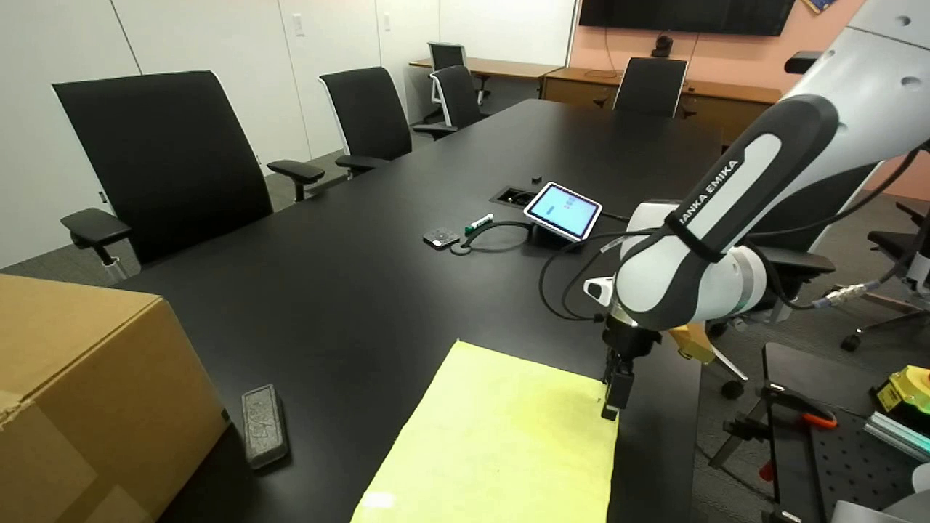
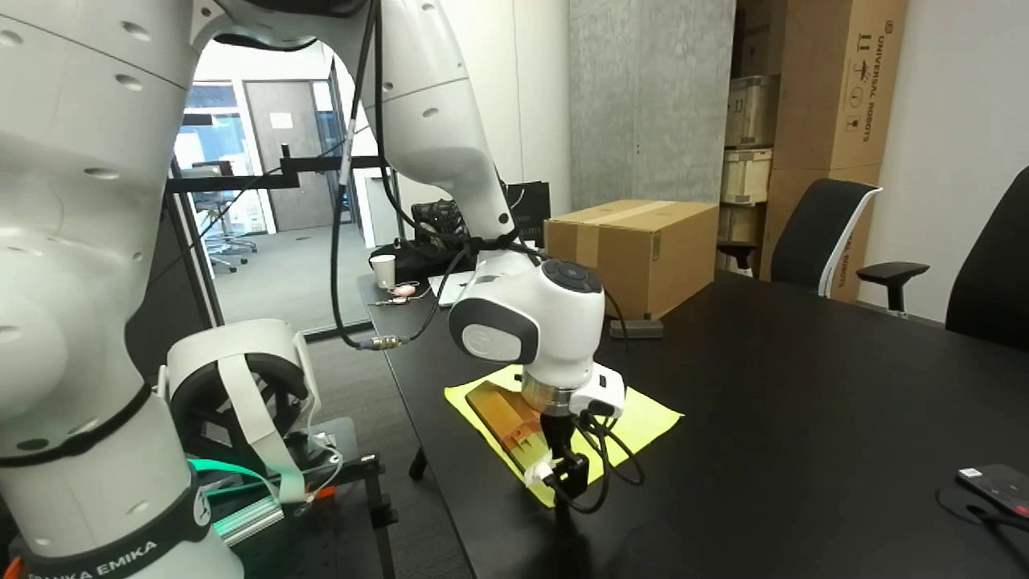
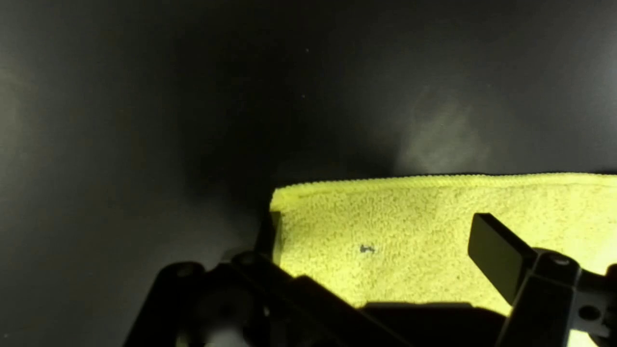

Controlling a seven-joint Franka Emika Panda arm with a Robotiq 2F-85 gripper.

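A yellow cloth (image 1: 510, 436) lies flat on the black table. In the wrist view its stitched edge runs across the yellow cloth (image 3: 416, 220), with one corner close to the left finger (image 3: 269, 237) and a small dark mark (image 3: 367, 248) near that corner. My gripper (image 1: 612, 396) points down at the cloth's far right corner, low over it. Its fingers stand open, one finger beside the cloth's side edge and the other over the cloth, with no fold of fabric between them. Whether the fingertips touch the cloth or table I cannot tell.
A cardboard box (image 1: 104, 392) and a dark grey eraser-like block (image 1: 264, 426) are left of the cloth. Farther back stand a tablet (image 1: 564, 211), a marker (image 1: 479, 223) and cables. The table's right edge is close to the gripper; the middle is clear.
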